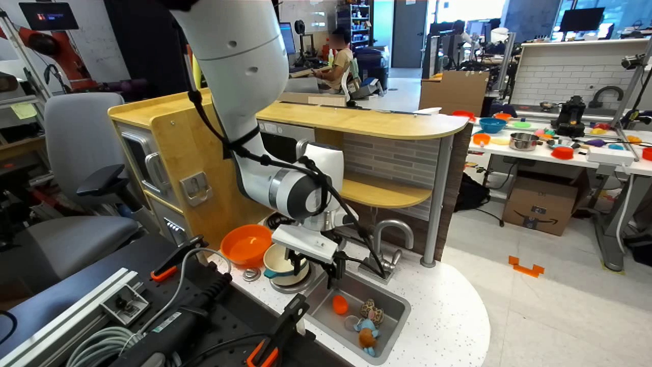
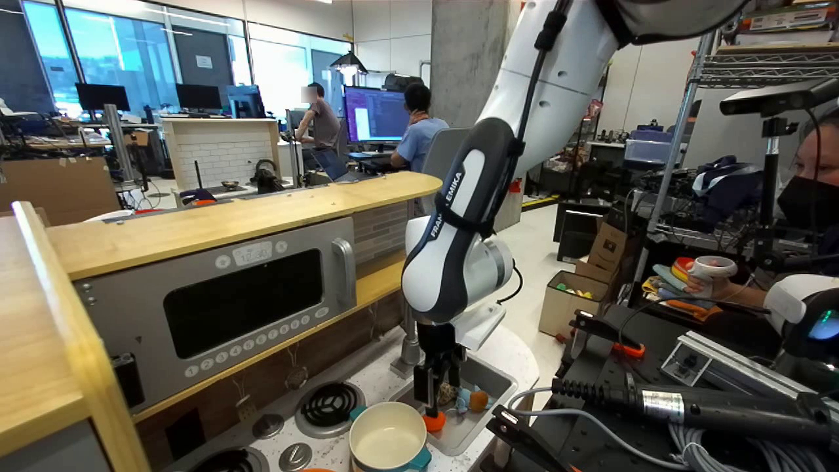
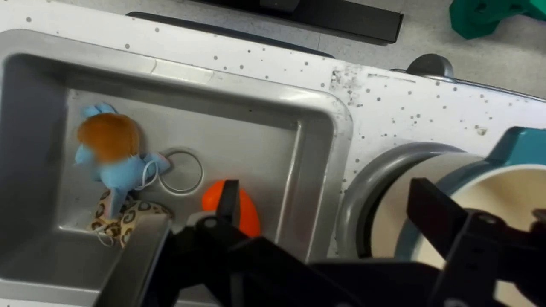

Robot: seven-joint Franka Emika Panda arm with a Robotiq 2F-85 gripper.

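My gripper stands open above the counter with nothing between its fingers. In the wrist view, one finger overlaps the orange object (image 3: 249, 215) in the sink and the other overlaps the cream pot (image 3: 512, 192). A steel sink (image 3: 225, 123) also holds a blue plush toy with a brown head (image 3: 123, 171) and a leopard-print toy (image 3: 143, 212). Seen from exterior view 1, the gripper (image 1: 316, 269) hangs between the pot (image 1: 278, 260) and the sink's left side. Whether a fingertip touches anything is hard to tell.
An orange bowl (image 1: 246, 244) sits left of the pot. Behind the sink rises a faucet (image 1: 394, 226), close to the arm. A wooden shelf (image 1: 385, 189) overhangs the back. Right of the sink, the white counter (image 1: 449, 312) is clear.
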